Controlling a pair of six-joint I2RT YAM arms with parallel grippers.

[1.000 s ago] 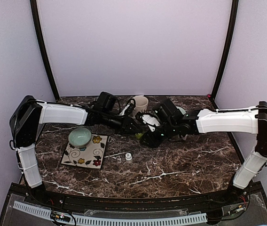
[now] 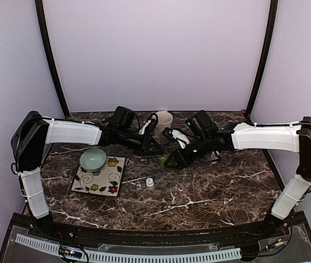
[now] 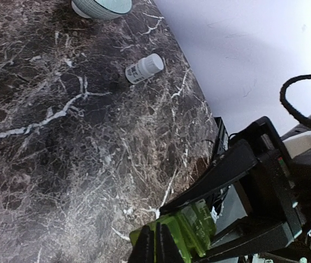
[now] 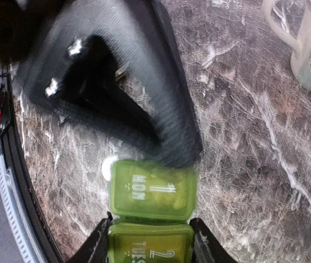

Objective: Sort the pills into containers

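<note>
A green translucent pill organizer (image 4: 153, 189) with MON and TUES lids is held in the air at the middle, my right gripper shut on its TUES end. My left gripper is at the same organizer (image 3: 177, 233) from the other side; its fingers appear partly open around it, and contact is unclear. A white pill bottle (image 3: 143, 69) lies or stands on the marble surface, shown as a small white shape (image 2: 149, 182) in the top view.
A light mug (image 2: 162, 120) stands behind the grippers. At left a teal bowl (image 2: 93, 160) sits on a flowered tray (image 2: 98, 186). The marble table's front right is clear.
The right arm and its gripper have shifted slightly to the right and up in the top view, showing more green between the grippers. The left arm is nearly unchanged.
</note>
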